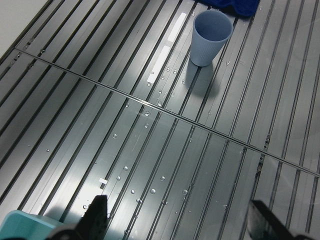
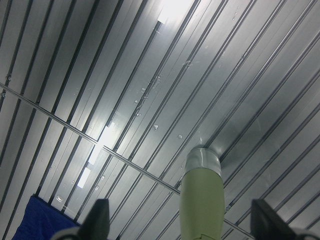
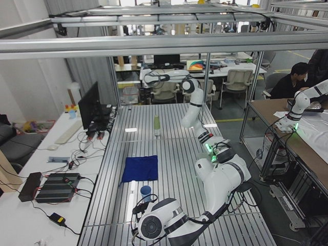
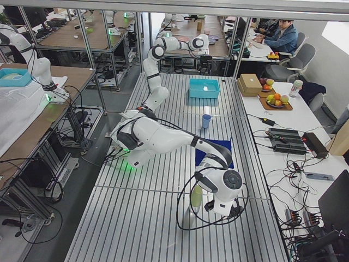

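A blue cup (image 1: 210, 37) stands near a folded dark blue cloth (image 3: 141, 168). A green bottle with a clear end (image 2: 202, 200) stands upright on the slatted table in both camera views. My left gripper is open above the table by a teal bin (image 4: 204, 90), with the cup ahead of it. My right gripper is open above the bottle, which shows between its fingertips in the right wrist view but lower down. The cloth's corner shows at the lower left of that view.
The metal table (image 4: 136, 224) has bare room around these things, with water drops on it. A side table holds a monitor (image 3: 90, 107), cables, black boxes, cardboard boxes (image 4: 249, 84) and fruit plates. Overhead frame bars cross the camera left view.
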